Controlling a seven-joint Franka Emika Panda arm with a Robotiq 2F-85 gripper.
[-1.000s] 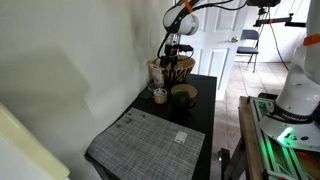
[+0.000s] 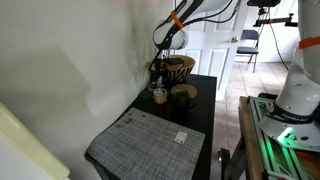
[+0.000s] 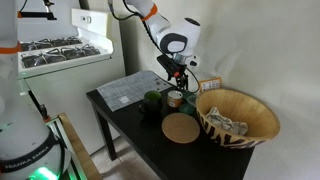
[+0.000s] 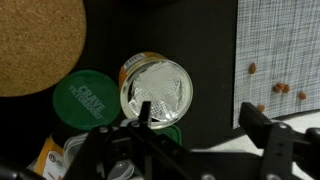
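Note:
My gripper [image 3: 179, 78] is open and points downward above the dark table. Just below it stands a tan can [image 3: 175, 99] with a silvery top. From the wrist view the foil-like can top [image 4: 157, 92] lies close in front of the fingers, nothing held between them. Beside the can are a green lid [image 4: 86, 99] with raised lettering and clear jars [image 4: 122, 170], partly hidden by the gripper. In exterior view 1 the can [image 2: 160, 97] stands near the wall, left of a dark green pot [image 2: 184, 97].
A wooden bowl [image 3: 240, 118] holding a cloth stands at one end, near a round cork mat [image 3: 181, 127]. Across the table lies a grey placemat [image 2: 148, 145] with a small white item [image 2: 181, 137]; small brown pieces [image 4: 279, 88] show on it in the wrist view.
In exterior view 1 the gripper has travelled left, away from over the bowl and to above the can. The objects on the table look unmoved.

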